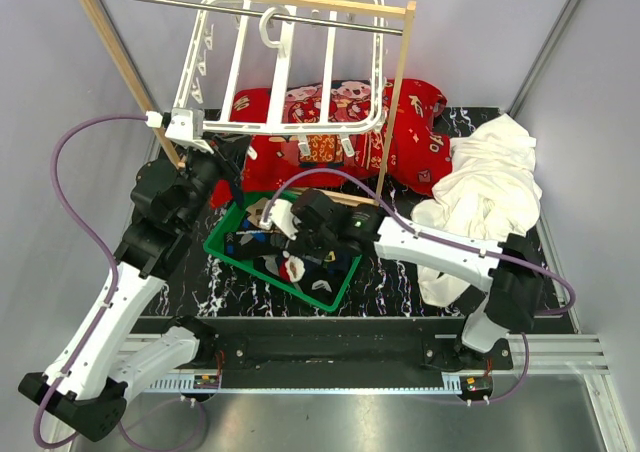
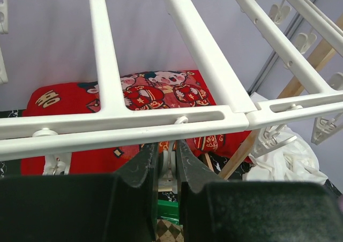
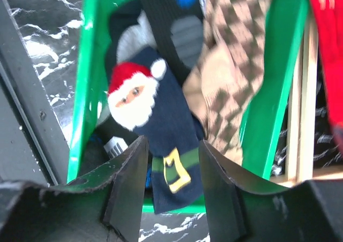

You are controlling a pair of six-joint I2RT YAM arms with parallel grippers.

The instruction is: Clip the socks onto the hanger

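In the left wrist view, the white hanger (image 2: 123, 116) spans the frame, and my left gripper is shut on a white clip (image 2: 168, 172) under its front bar. No sock (image 1: 236, 190) hangs below that gripper in the top view. My right gripper stands open over the green basket (image 3: 80, 113), nothing held. Below its fingers lies a navy Santa sock (image 3: 169, 105). Beside that is a brown checkered sock (image 3: 236, 65), with a dark grey-toed sock (image 3: 166, 28) adjoining.
A wooden rack (image 1: 398, 102) carries the hanger; its right leg stands near the right arm. Red patterned cloth (image 1: 420, 142) lies behind the basket, and a white cloth (image 1: 485, 187) is heaped at the right. Other clips (image 1: 347, 146) hang from the front bar.
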